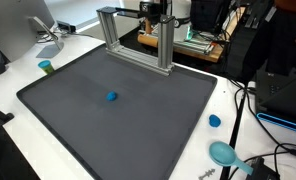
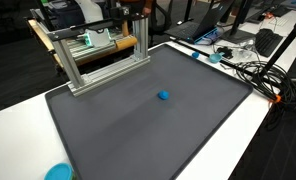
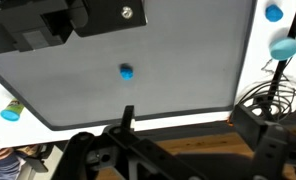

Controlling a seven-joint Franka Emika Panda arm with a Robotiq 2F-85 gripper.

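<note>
My gripper stands open in the wrist view, its dark fingers (image 3: 116, 140) wide apart with nothing between them. Beyond the fingers, a small blue piece (image 3: 126, 72) lies on the grey board (image 3: 203, 75). Exterior view 1 has that same blue piece (image 1: 112, 96) near the board's middle, with free surface around it. The gripper looks down from well above the board and touches nothing there. In the exterior views the fingers cannot be made out clearly.
A rack-like frame (image 1: 138, 52) stands at the board's back edge. Off the board lie a blue disc (image 1: 214, 121), a teal spoon-like dish (image 1: 226, 155) with dark cables nearby, and a green container (image 1: 46, 67) at the far left. Most of the board is bare.
</note>
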